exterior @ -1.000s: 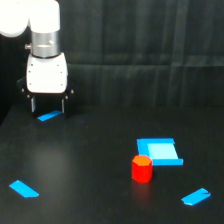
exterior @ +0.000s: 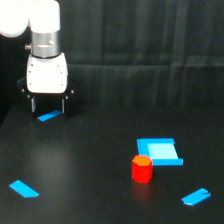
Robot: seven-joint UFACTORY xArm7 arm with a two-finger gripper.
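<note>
My gripper [exterior: 48,104] hangs at the far left of the camera view, below the white arm. Its dark fingers are spread wide, and a flat blue piece on the table shows between them. This small flat blue piece [exterior: 49,116] lies just below the gripper; whether the fingers touch it I cannot tell. At right of centre stands a red, many-sided block [exterior: 142,169]. Behind it is a blue square tray [exterior: 176,161] with a pale inside, its front left part hidden by the block.
Two more flat blue pieces lie near the front, one on the left [exterior: 23,189] and one on the right [exterior: 196,197]. The black table [exterior: 90,150] is bare across the middle. A dark curtain [exterior: 140,50] closes off the back.
</note>
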